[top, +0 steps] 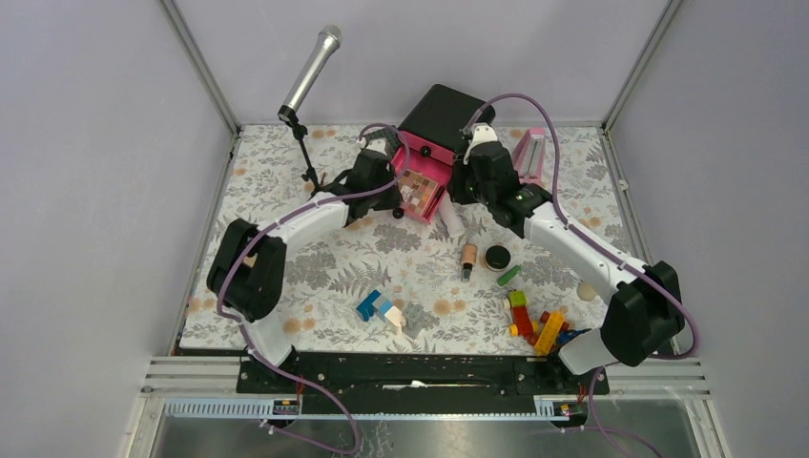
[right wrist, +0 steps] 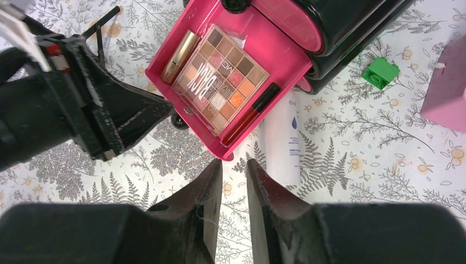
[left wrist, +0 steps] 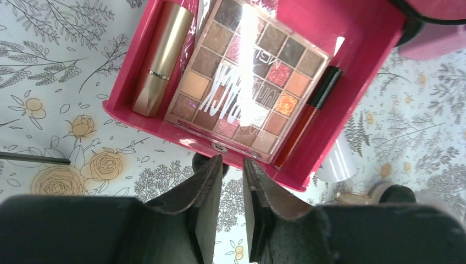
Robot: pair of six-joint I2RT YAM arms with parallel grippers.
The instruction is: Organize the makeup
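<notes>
The pink drawer is pulled out from the black box. Inside it lie an eyeshadow palette, a gold lipstick tube along one wall, and a red lip gloss tube with a black cap along the other. My left gripper is slightly open beside the drawer's front wall, its gap empty. To the drawer's right, my right gripper also stands part open and empty, above bare cloth in its own view. A white bottle lies beside the drawer.
A foundation bottle and a black-lidded jar are on the cloth in front. Toy bricks lie front right, with a blue one front centre. A microphone stand is back left, a pink holder back right.
</notes>
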